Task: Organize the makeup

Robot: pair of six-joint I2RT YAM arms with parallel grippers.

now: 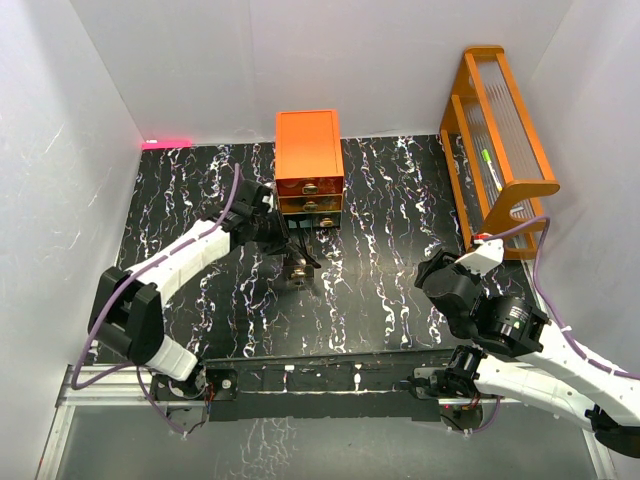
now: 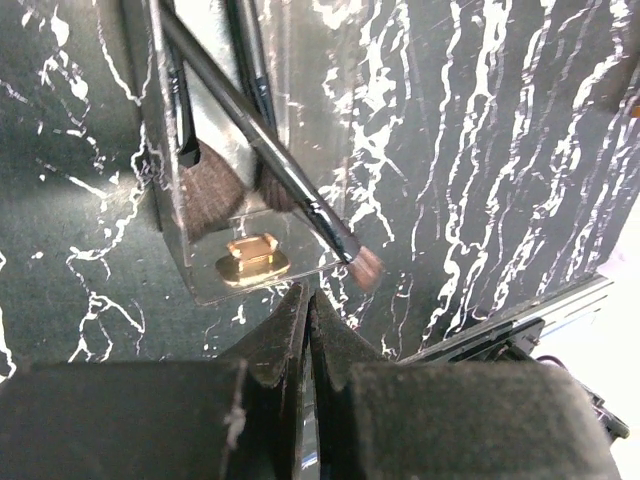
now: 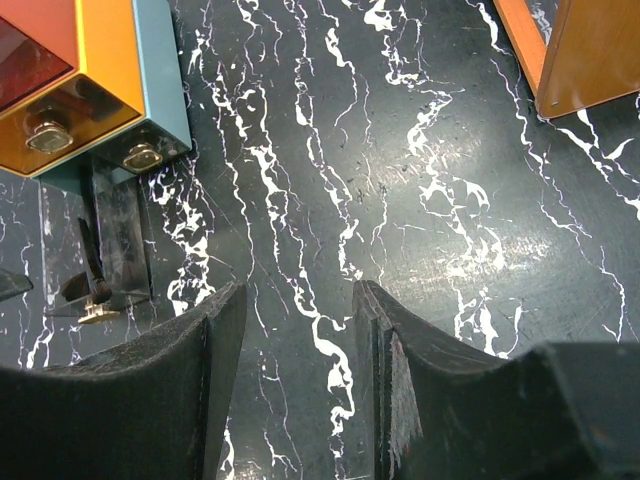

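A long dark makeup brush [image 2: 262, 140] lies slantwise over the pulled-out clear drawer [image 2: 312, 90]. Its pinkish bristle end [image 2: 366, 268] sticks out past the front right corner. Two other dark brushes, one a wide fan brush [image 2: 208, 188] and one slimmer [image 2: 274, 188], lie inside the drawer behind its gold handle [image 2: 254, 262]. My left gripper is shut with nothing between its fingers. On the right, my right gripper stands open and empty above bare table.
The orange-topped drawer cabinet [image 1: 309, 145] stands against the back wall, its bottom drawer out. A wooden rack [image 1: 490, 150] holding a green-tipped item [image 1: 490, 165] is at the back right. The table's middle is bare.
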